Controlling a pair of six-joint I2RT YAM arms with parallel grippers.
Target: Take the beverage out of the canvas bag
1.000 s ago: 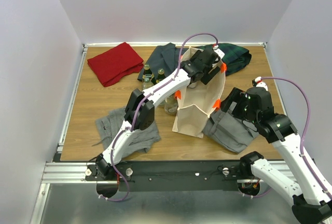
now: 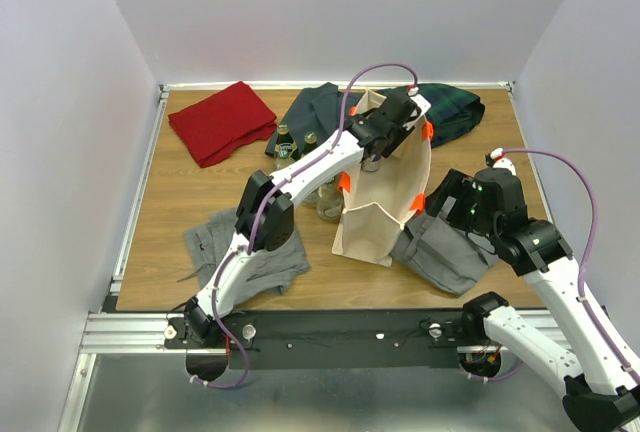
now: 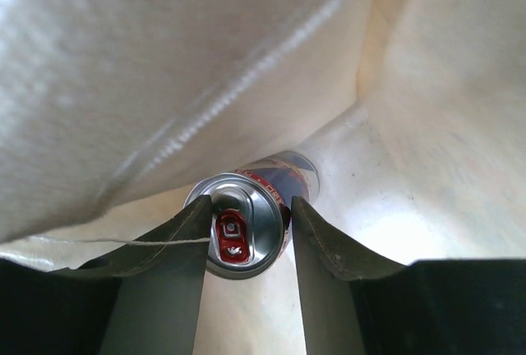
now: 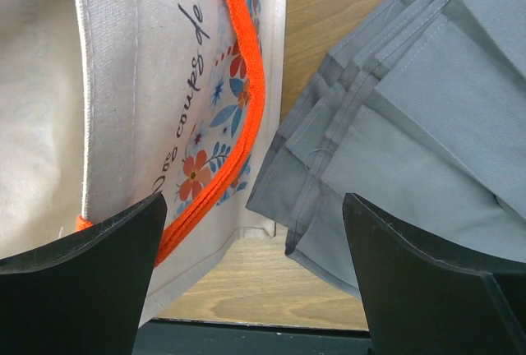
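The canvas bag point(image 2: 382, 232) stands open-topped on the table, cream with orange handles. Inside it a beverage can point(image 3: 238, 223) with a silver lid and red tab leans against the bag wall; only a small bit of the can point(image 2: 372, 164) shows from above. My left gripper reaches down into the bag, its fingers part open, one fingertip on each side of the can's lid. Whether the fingers touch the can I cannot tell. My right gripper is open beside the bag, the orange handle point(image 4: 234, 154) passing near its left finger, nothing visibly held.
Glass bottles point(image 2: 285, 144) stand left of the bag, close under the left arm. Folded cloths lie around: red point(image 2: 222, 122), grey point(image 2: 245, 257), green plaid point(image 2: 448, 110), and another grey one point(image 4: 411, 141) right of the bag. Bare wood shows at the front middle.
The left gripper has shifted slightly inside the bag, and the bag's right rim and handle have shifted slightly inward. More of the can shows from above. The right arm has stayed still.
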